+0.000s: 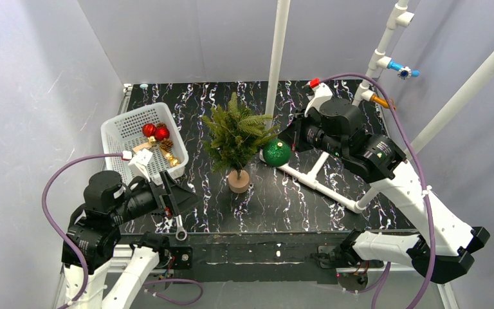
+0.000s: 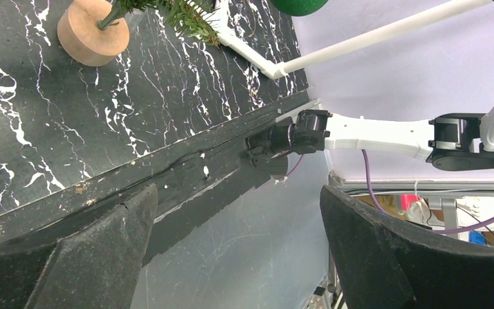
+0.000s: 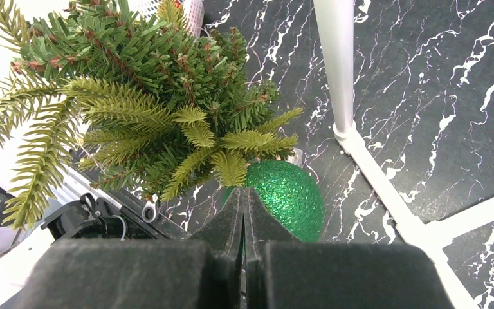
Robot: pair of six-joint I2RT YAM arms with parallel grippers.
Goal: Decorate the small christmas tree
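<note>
The small Christmas tree (image 1: pixel 235 138) stands upright on its round wooden base (image 1: pixel 238 182) at mid-table. A glittery green ball (image 1: pixel 276 154) hangs at the tip of my right gripper (image 1: pixel 284 136), just right of the branches. In the right wrist view the fingertips (image 3: pixel 235 203) are shut together, and the green ball (image 3: pixel 286 196) shows beyond them, beside the outer twigs (image 3: pixel 231 168). Its hanging loop is hidden, and whether the ball touches the twigs I cannot tell. My left gripper (image 1: pixel 184 203) is open and empty, in front of the basket.
A white basket (image 1: pixel 110 143) at the left holds red balls (image 1: pixel 161 133), a pine cone (image 1: pixel 166 145) and gold ornaments. A wrench (image 1: pixel 181 230) lies near the front edge. White pipes (image 1: pixel 325 188) run behind and right of the tree. Front-centre table is clear.
</note>
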